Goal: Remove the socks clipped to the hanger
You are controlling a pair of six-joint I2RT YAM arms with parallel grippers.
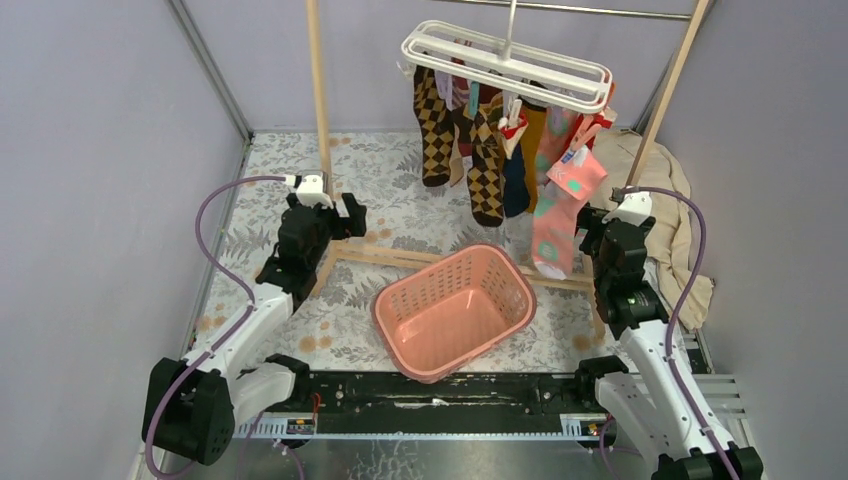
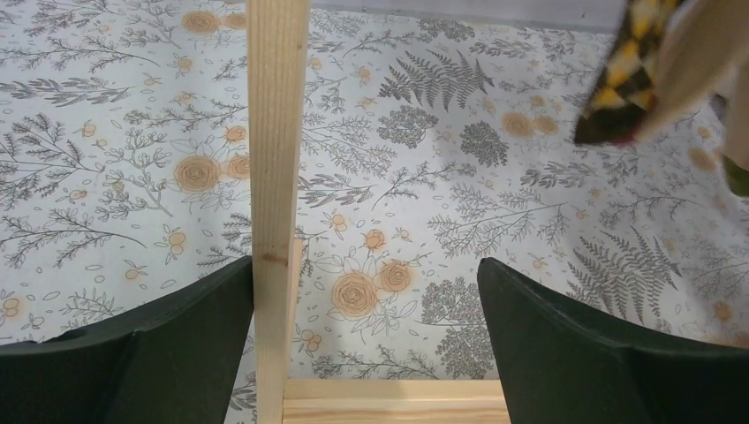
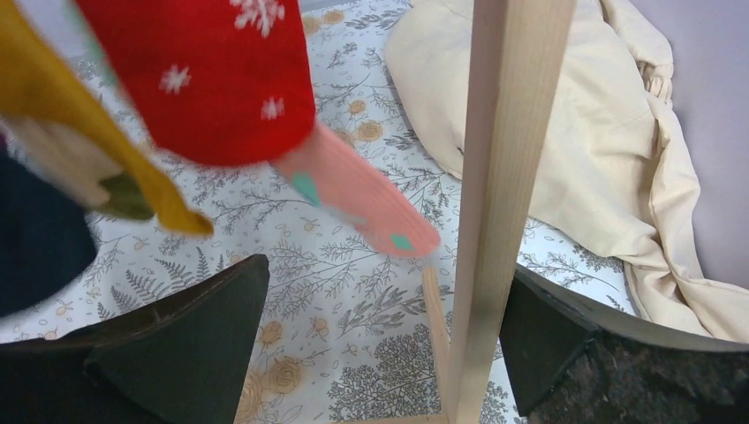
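Note:
The white hanger [image 1: 505, 68] hangs near the top of the top view, with several socks clipped under it. Among them are brown argyle socks [image 1: 433, 135] and a pink spotted sock [image 1: 556, 228]. Red [image 3: 216, 84] and mustard [image 3: 146, 168] socks dangle at upper left in the right wrist view. My left gripper is open, the rack's left wooden post [image 2: 276, 132] between its fingers, by the left one. Open as well, my right gripper has the right post [image 3: 505, 177] by its right finger. Neither holds a sock.
An empty pink basket [image 1: 408, 312] stands between the arms at the front. Beige cloth [image 1: 650, 190] is heaped at the right. The metal rod [image 1: 600, 12] crosses the top edge; the rack's wooden top bar is out of view. A low wooden bar [image 1: 380, 256] runs behind the basket.

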